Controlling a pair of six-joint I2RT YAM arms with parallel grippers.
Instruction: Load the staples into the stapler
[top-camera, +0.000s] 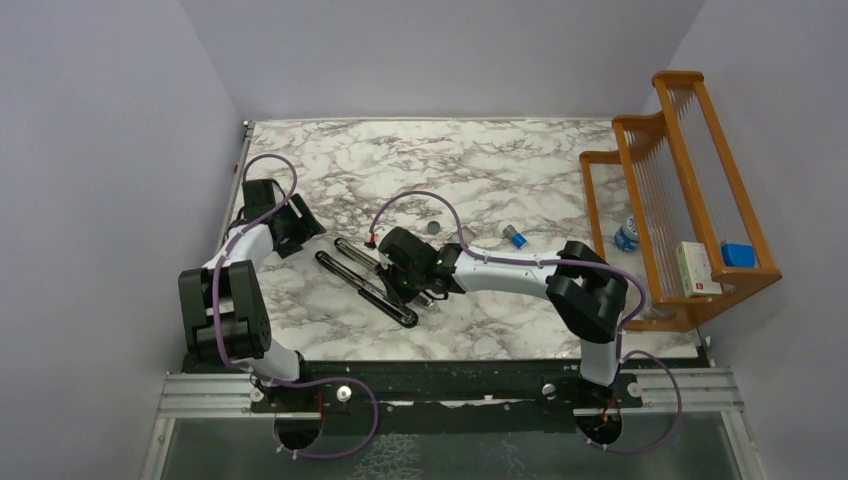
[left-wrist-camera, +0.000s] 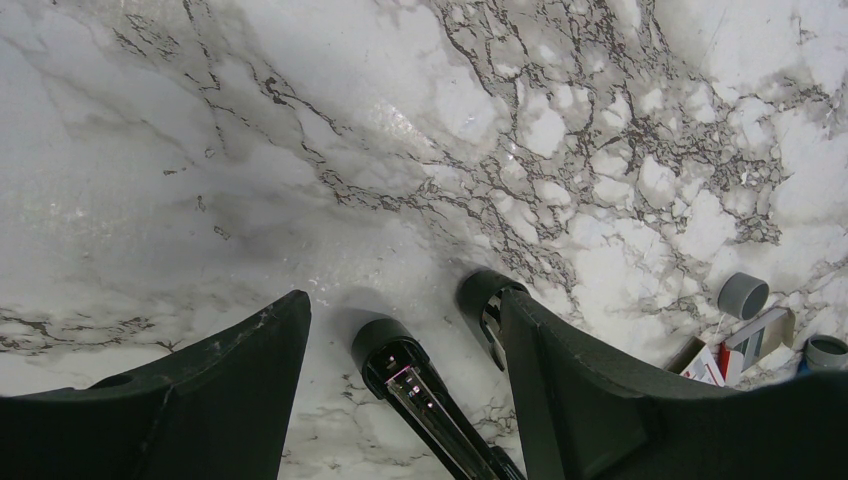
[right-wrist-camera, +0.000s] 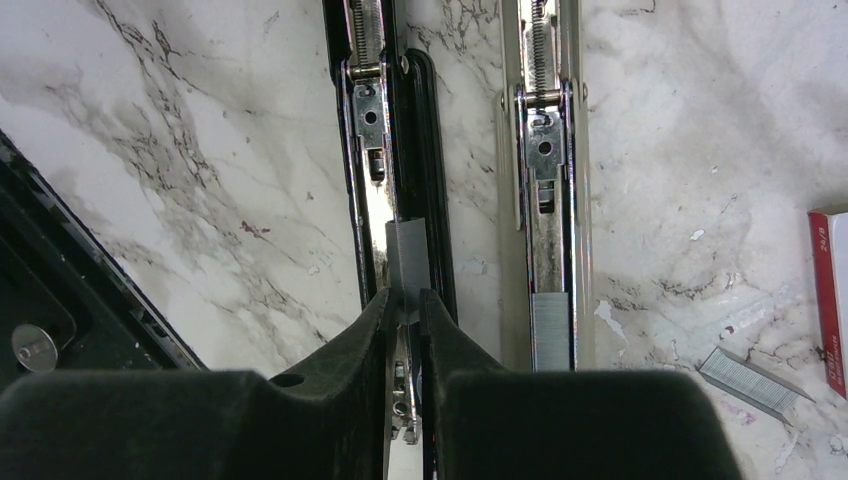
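Note:
In the right wrist view, a grey staple strip (right-wrist-camera: 408, 250) sits over the metal rail of the opened black stapler (right-wrist-camera: 370, 210), slightly askew to the right of the rail. My right gripper is shut on the strip's lower part, a fingertip against each side. Beside it lies a second, grey-green opened stapler (right-wrist-camera: 510, 200) with a staple strip (right-wrist-camera: 551, 330) in its channel. My left gripper stands open and empty above the table, near the rear ends of the black stapler (left-wrist-camera: 430, 410) and the other one (left-wrist-camera: 480, 295).
A loose staple strip (right-wrist-camera: 755, 382) and a red staple box (right-wrist-camera: 832, 290) lie to the right. Farther off are a grey cap (top-camera: 433, 228) and a blue cylinder (top-camera: 514, 237). A wooden shelf (top-camera: 650, 150) stands at the right; the table's back is clear.

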